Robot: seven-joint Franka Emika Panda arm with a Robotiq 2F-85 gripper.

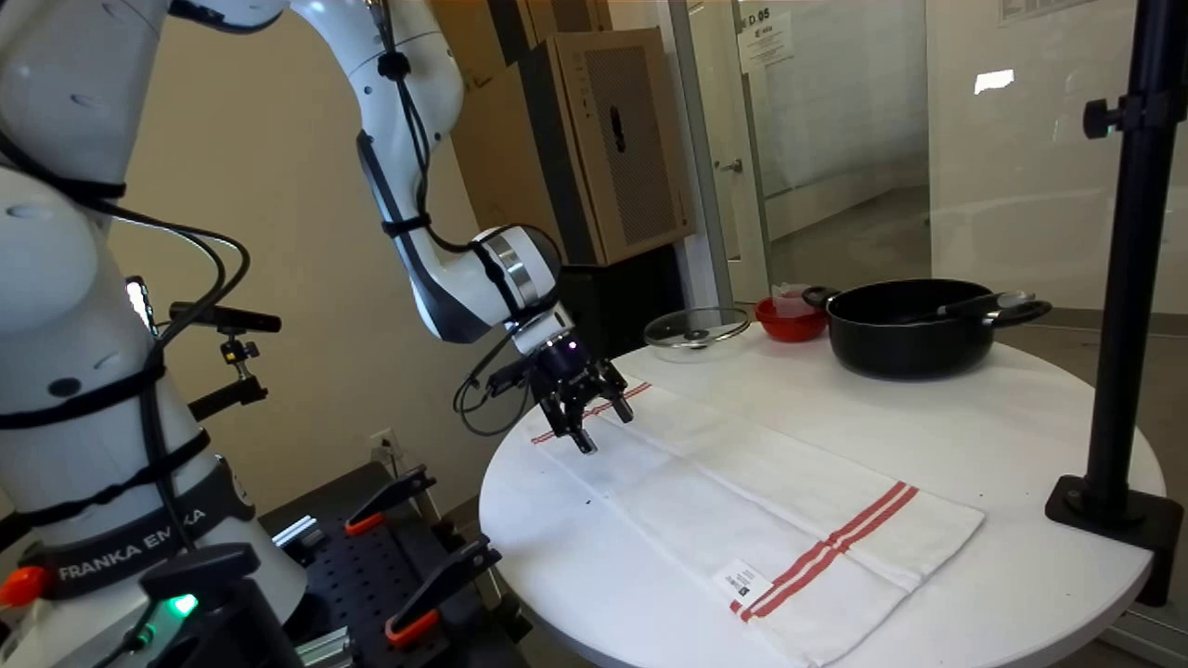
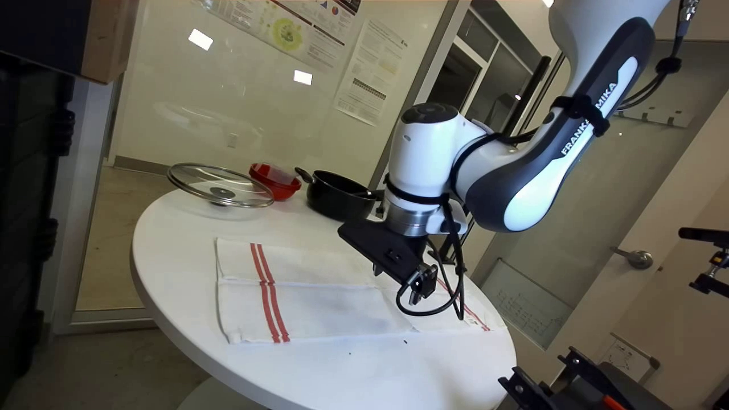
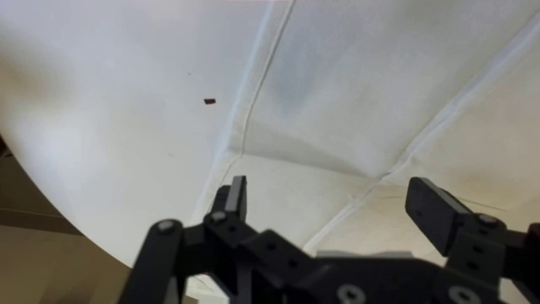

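Note:
A white towel (image 1: 713, 473) with red stripes near its ends lies spread along the round table, creased lengthwise. In exterior view 1 my gripper (image 1: 607, 429) is above the towel's far-left end, its fingers apart and pointing down. The wrist view shows the open gripper over the cloth (image 3: 303, 187), nothing between the fingers; one finger (image 3: 236, 197) lies close to the towel's hemmed edge. Seen from exterior view 2, the arm hides part of that striped end of the towel (image 2: 328, 311). Whether the fingertips touch the cloth, I cannot tell.
At the back of the table (image 1: 1036, 445) stand a glass lid (image 1: 696, 330), a red bowl (image 1: 792, 323) and a black pot (image 1: 913, 334) with a utensil in it. A black pole (image 1: 1114, 334) rises at the right edge. Bare tabletop surrounds the towel.

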